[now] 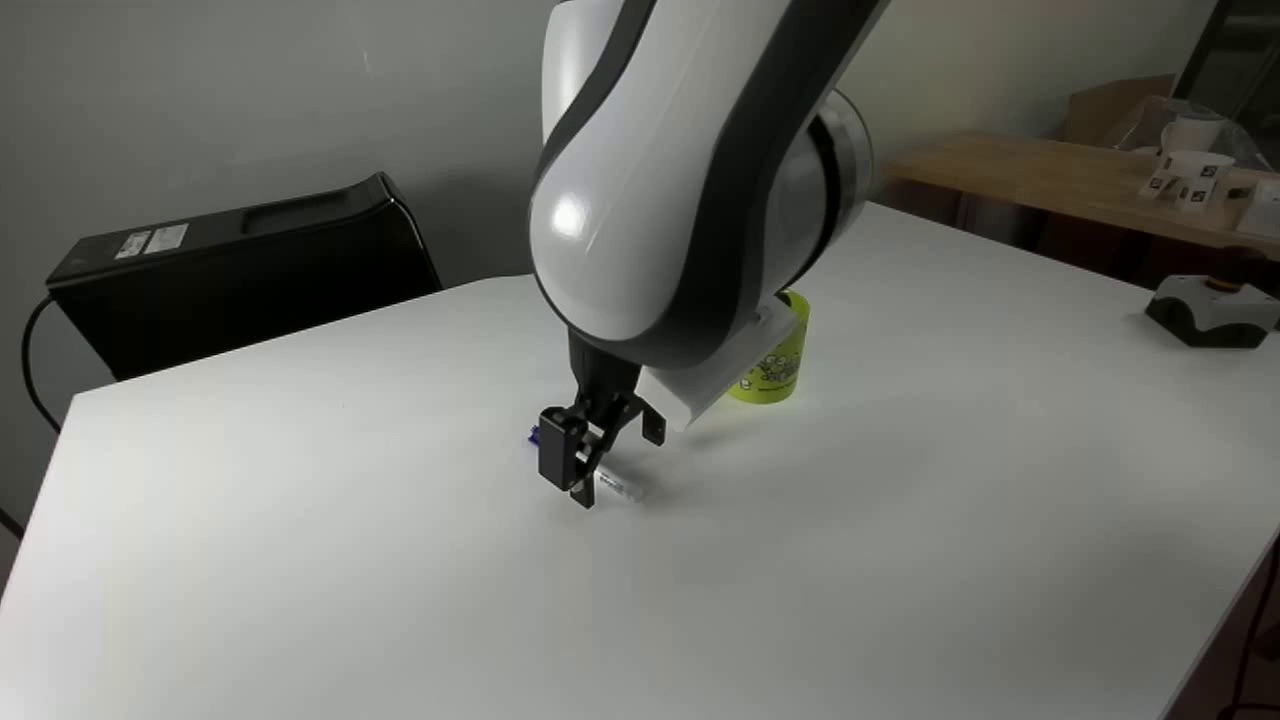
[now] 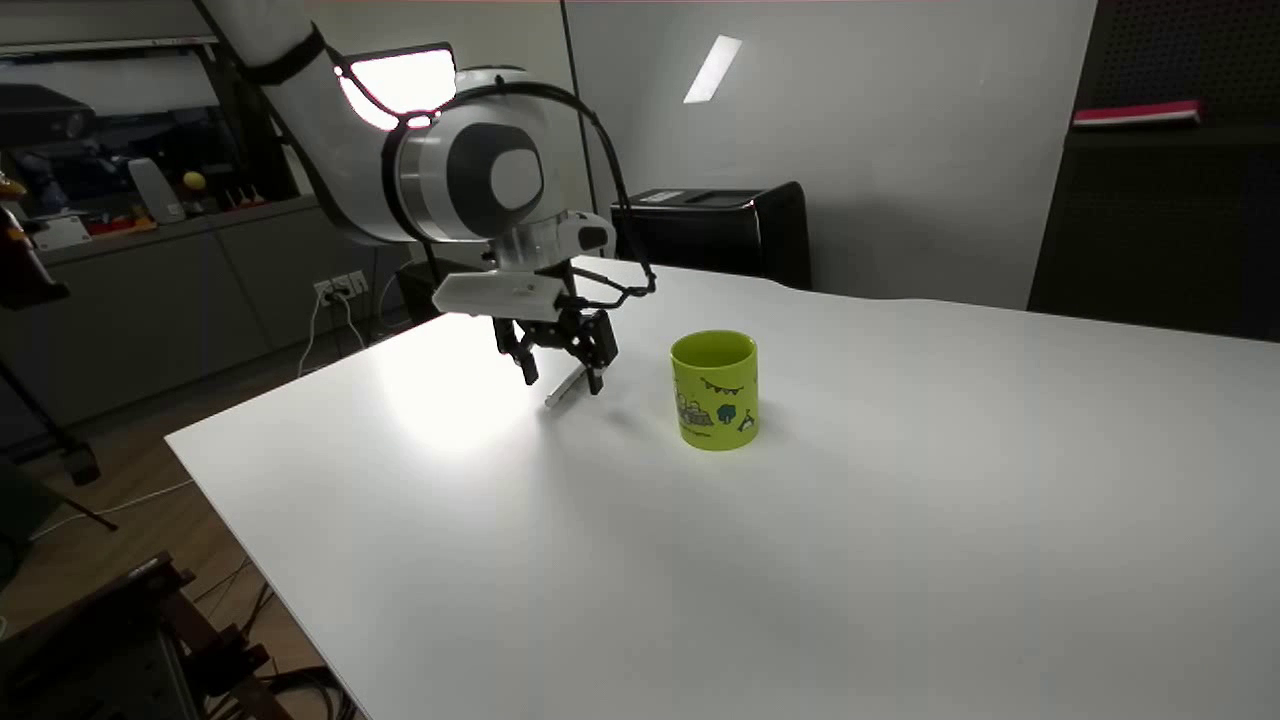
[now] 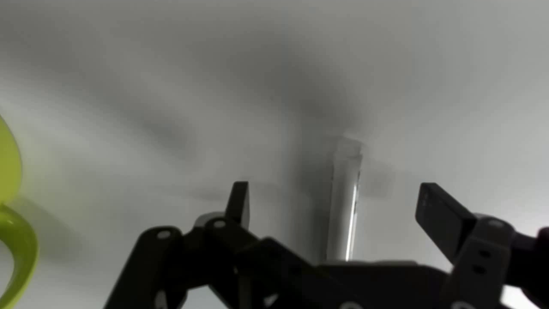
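A white marker [image 1: 619, 482] with a blue cap [image 1: 535, 437] lies flat on the white table, its middle hidden behind my gripper [image 1: 620, 466] in the first exterior view. Seen from the wrist, the marker's pale barrel [image 3: 343, 206] runs between my spread fingers, touching neither, and its lower end disappears behind the gripper body. The gripper is open just over it. In the second exterior view the marker [image 2: 564, 388] shows below the gripper [image 2: 561, 382]. A lime-green mug [image 2: 715, 402] stands upright beside them; its handle [image 3: 25, 252] appears at the wrist view's left edge.
The white table [image 2: 960, 528] is clear around the marker and mug. A black box-like appliance [image 1: 246, 270] stands behind the table against the wall. A grey-and-black device [image 1: 1214, 310] sits at the far right.
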